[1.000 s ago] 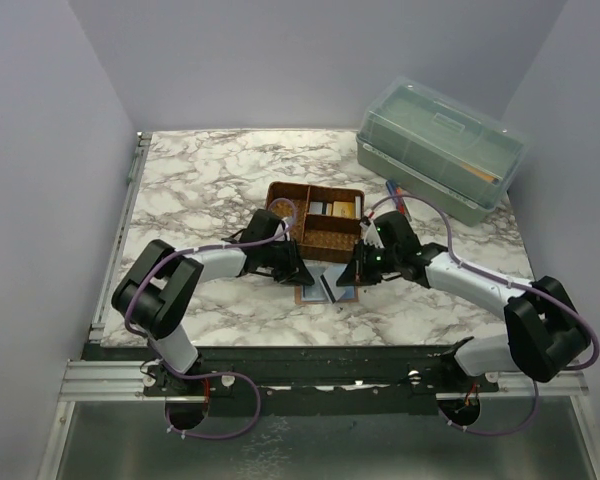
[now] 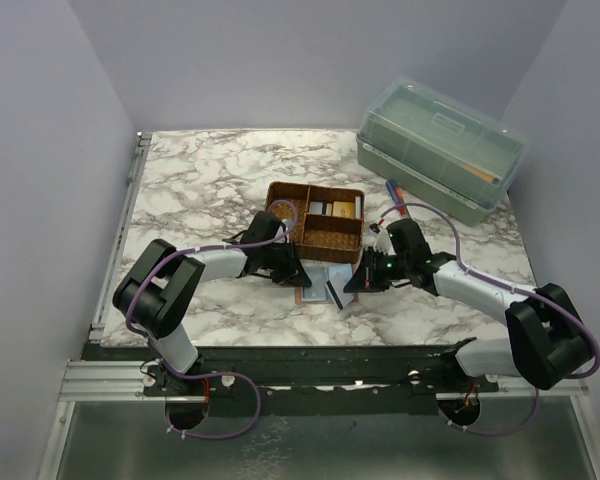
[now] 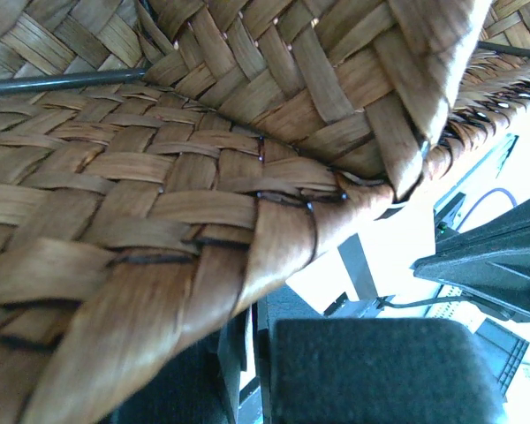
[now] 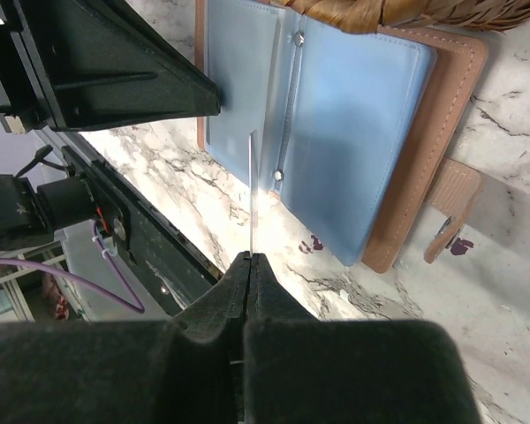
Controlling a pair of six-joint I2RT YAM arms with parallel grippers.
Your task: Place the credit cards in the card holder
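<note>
The blue-and-tan card holder (image 4: 353, 141) lies open below the basket. My right gripper (image 2: 352, 283) is shut on a white card with a dark stripe (image 2: 336, 298), seen edge-on in the right wrist view, above the holder. My left gripper (image 2: 295, 278) is at the holder's left part, nearly closed in the left wrist view; what lies between its fingers is hidden behind the woven rim and fingers. More cards (image 2: 343, 209) sit in a compartment of the basket.
The woven divided basket (image 2: 330, 240) stands just behind the holder and fills much of the left wrist view. A lidded plastic box (image 2: 440, 140) is at back right, with a red-and-blue item (image 2: 395, 192) beside it. The marble table is clear at left and front.
My right gripper has moved slightly right and toward the front with the striped card, away from the left gripper. The left gripper has barely moved.
</note>
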